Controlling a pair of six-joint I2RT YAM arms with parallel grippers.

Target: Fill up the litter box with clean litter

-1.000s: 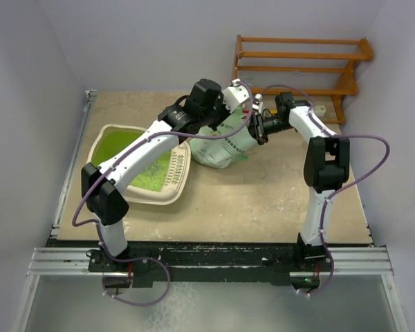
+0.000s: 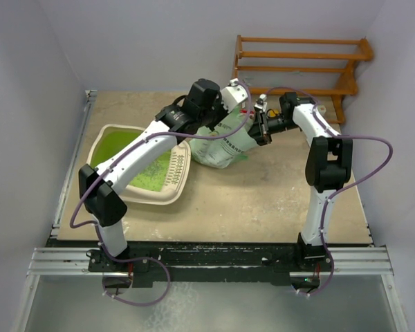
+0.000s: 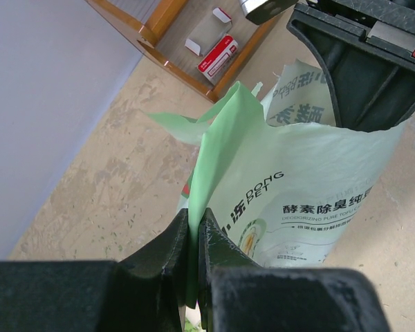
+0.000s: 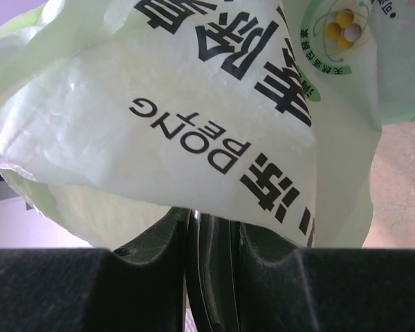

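Observation:
The white-and-green litter bag (image 2: 225, 145) stands on the table, its opened top crumpled. In the left wrist view my left gripper is shut on a green strip of the bag's edge. My right gripper (image 2: 259, 124) is at the bag's top right; in the right wrist view its dark fingers (image 4: 145, 249) sit close together under a white printed flap of the bag (image 4: 214, 138), and whether they grip it is hidden. The litter box (image 2: 176, 180), with a green bottom, lies left of the bag.
A wooden rack (image 2: 297, 52) stands at the back right, with small boxes (image 3: 218, 57) on it in the left wrist view. The front middle and right of the table are clear. Walls bound both sides.
My right arm and left arm have shifted very slightly; the bag looks unchanged.

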